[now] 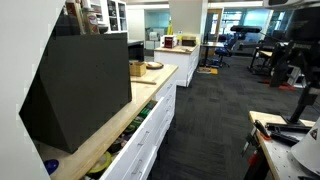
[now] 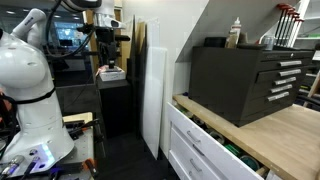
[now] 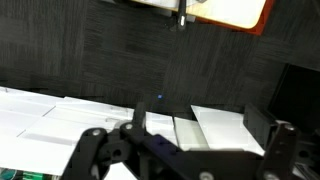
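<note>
In the wrist view my gripper points down over the dark floor, its fingers spread apart with nothing visible between them. Exterior view 2 has the gripper (image 2: 106, 55) hanging at the upper left, away from the wooden counter (image 2: 250, 133). Below the counter, a white drawer (image 2: 205, 150) stands pulled out, with several small items inside. The same open drawer (image 1: 130, 157) shows in exterior view 1.
A black drawer cabinet (image 2: 235, 82) stands on the counter, bottles and other items on top. A wooden box (image 1: 137, 69) sits farther along the counter. Open floor (image 1: 205, 125) lies between counter and arm. A small wooden tabletop (image 1: 270, 122) adjoins the arm's base.
</note>
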